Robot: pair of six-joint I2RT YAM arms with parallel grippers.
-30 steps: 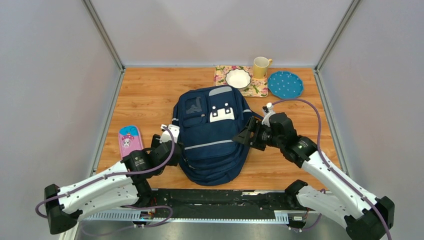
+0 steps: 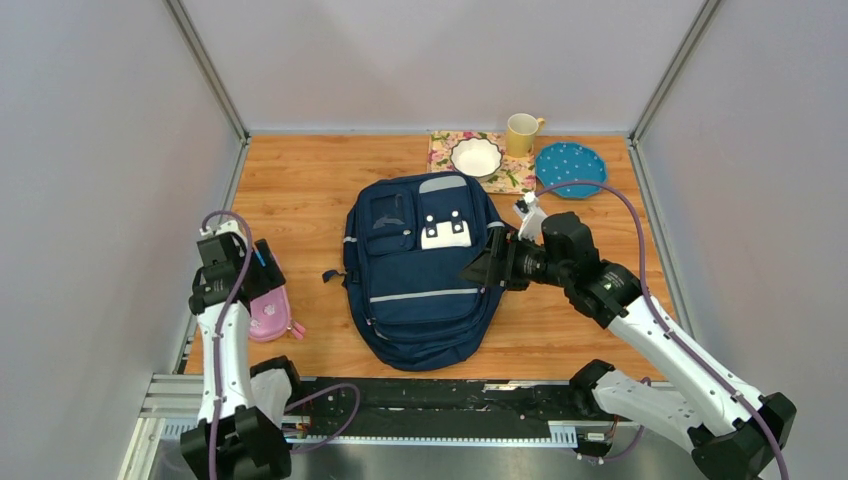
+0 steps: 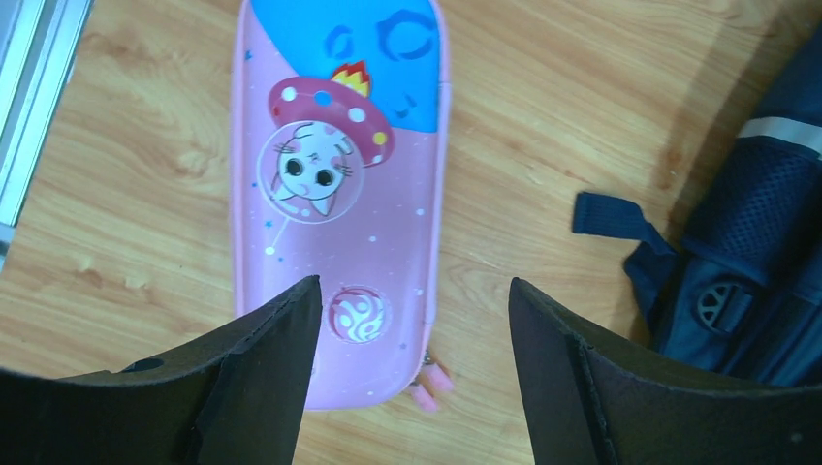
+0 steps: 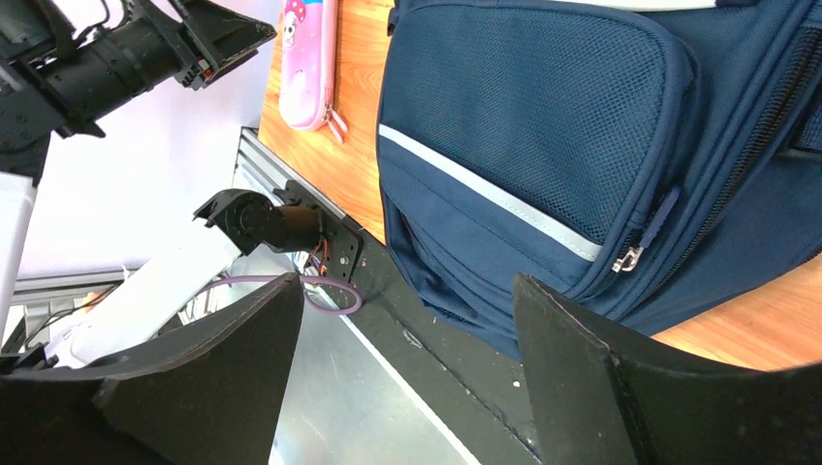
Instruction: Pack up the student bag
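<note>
A navy student bag (image 2: 425, 320) lies flat in the middle of the wooden table, its front pockets facing up. To its left is a pink pencil case (image 2: 268, 318), partly hidden under the left arm in the top view. My left gripper stands open above the lower end of this pencil case (image 3: 334, 252), touching nothing that I can see. Over the bag's right side hangs my right gripper, also open and empty. A front pocket zipper pull (image 4: 630, 254) shows close by in the right wrist view.
At the back right, a floral placemat (image 2: 520, 180) carries a white bowl (image 2: 476, 157) and a yellow mug (image 2: 521, 134). A blue dotted plate (image 2: 571, 169) is beside it. A strap buckle (image 3: 725, 308) sticks out from the bag's left side. The back-left table is bare.
My left gripper has swung left from the bag's lower left edge to above the pencil case. The right arm has shifted only slightly. The bag lies in about the same place.
</note>
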